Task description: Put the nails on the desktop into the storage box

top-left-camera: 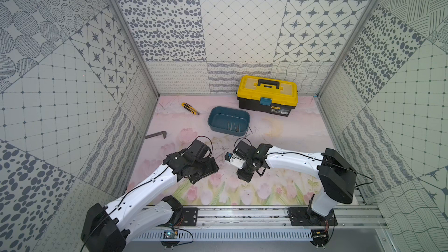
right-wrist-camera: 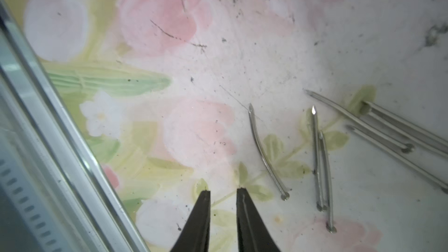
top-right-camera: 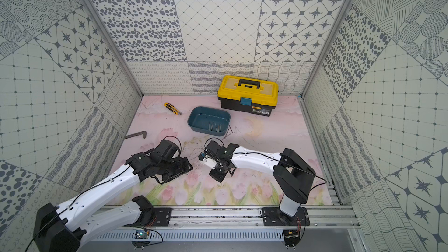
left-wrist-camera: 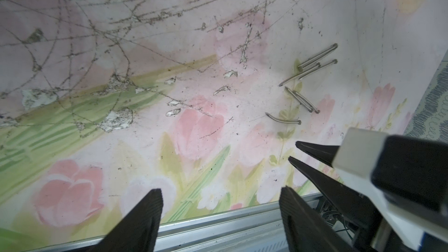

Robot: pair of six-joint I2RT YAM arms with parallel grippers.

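Observation:
Several silver nails lie on the floral desktop. In the right wrist view a bent nail [right-wrist-camera: 266, 156] lies alone, with a close pair of nails [right-wrist-camera: 322, 168] beside it and several more at the right edge. My right gripper hangs over the desk in front of the bent nail, its fingers slightly apart with nothing between them. The left wrist view shows my left gripper partly open and empty, well left of the nails. The blue-green storage box [top-left-camera: 215, 124] stands farther back, with several nails [top-left-camera: 234, 126] on its floor.
A yellow and black toolbox [top-left-camera: 267, 95] stands behind the box. A utility knife [top-left-camera: 190, 108] and a hex key [top-left-camera: 156, 134] lie to the left. Something thin lies by the box's right side [top-right-camera: 228, 130]. The desk's right side is clear.

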